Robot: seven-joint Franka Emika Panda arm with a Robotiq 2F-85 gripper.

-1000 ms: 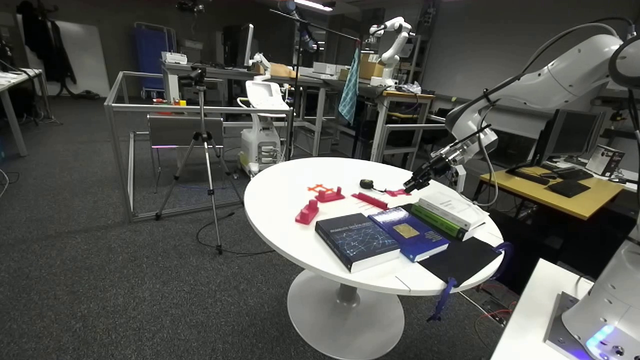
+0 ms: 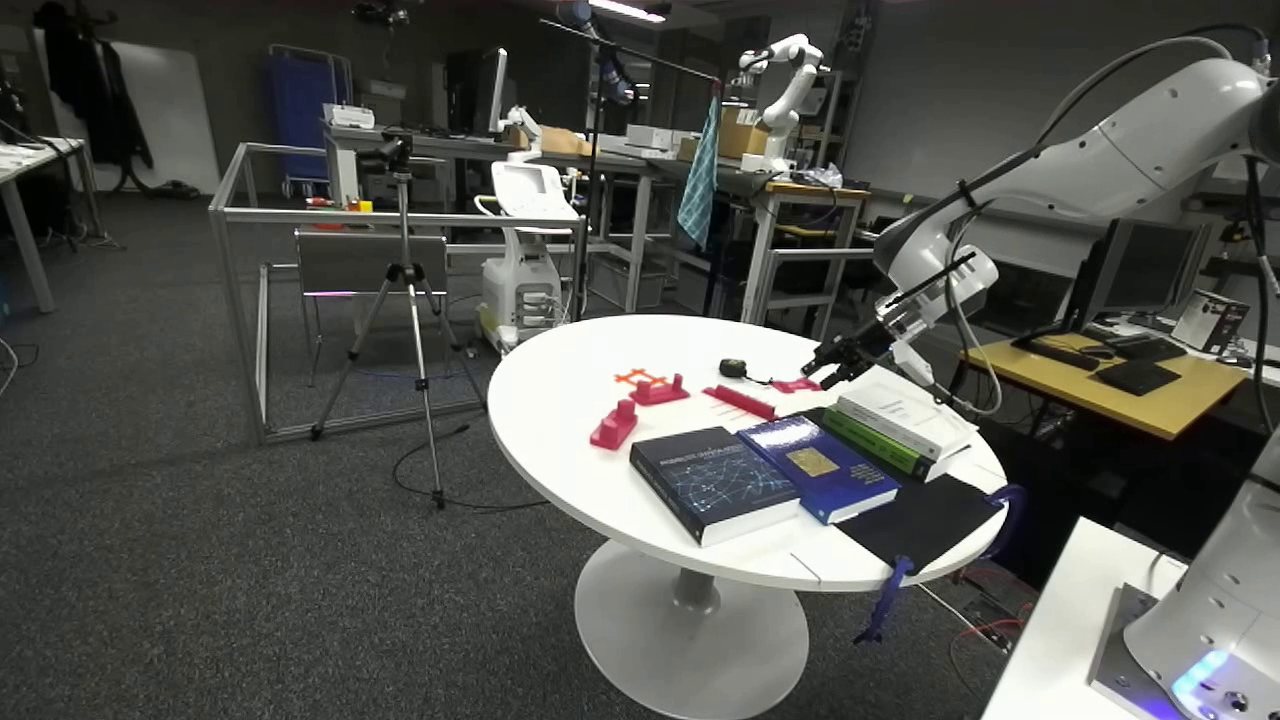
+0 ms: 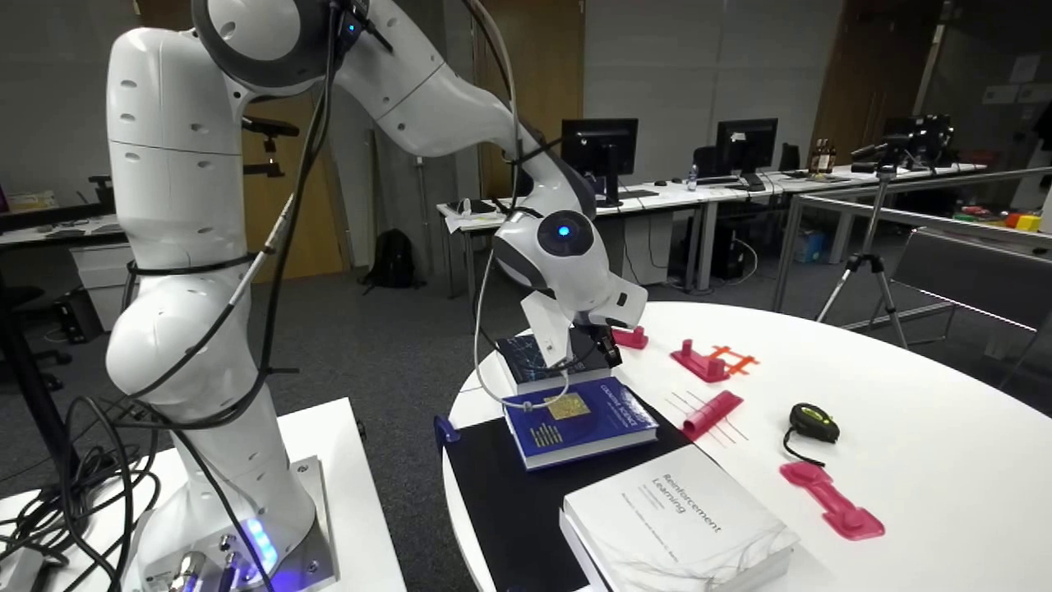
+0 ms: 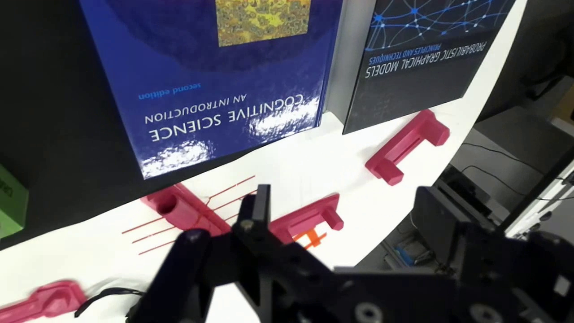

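My gripper is open, its two black fingers well apart and nothing held between them. It hangs in the air above the round white table, seen in exterior view 1 near the white book (image 2: 902, 412). Past the fingers, the wrist view shows the blue Cognitive Science book (image 4: 215, 80) and the dark Probabilistic Graphical Models book (image 4: 414, 80). A pink two-post bracket (image 4: 407, 145) lies beside the dark book. Another pink bracket (image 4: 312, 215) is partly hidden by a finger, as is a pink tube piece (image 4: 185, 210).
The white Reinforcement Learning book (image 3: 680, 523) rests atop a green book (image 2: 876, 442). A tape measure (image 3: 814, 423) and a flat pink part (image 3: 833, 501) lie beyond the books. Black cloth (image 3: 503, 513) lies under some books. Bare tabletop (image 3: 937, 395) stretches towards the far side.
In exterior view 1 the wrist has turned and shifted slightly left, and the fingers now look spread wider. The books and pink parts have stayed where they were.
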